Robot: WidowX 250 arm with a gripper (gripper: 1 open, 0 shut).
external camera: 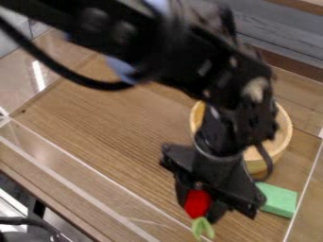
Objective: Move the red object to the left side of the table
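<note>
The red object (pixel 197 201) shows low in the view, near the table's front right, with a pale green tip (pixel 202 227) hanging below it. My black gripper (pixel 206 198) points downward and is shut on this object. Its fingers cover much of the red part, and motion blurs the arm. Whether the object still touches the table I cannot tell.
Behind the gripper stands a yellowish bowl (pixel 280 123), partly hidden by the arm. A green block (pixel 279 199) lies just right of the gripper. The left side of the wooden table (pixel 94 128) is bare.
</note>
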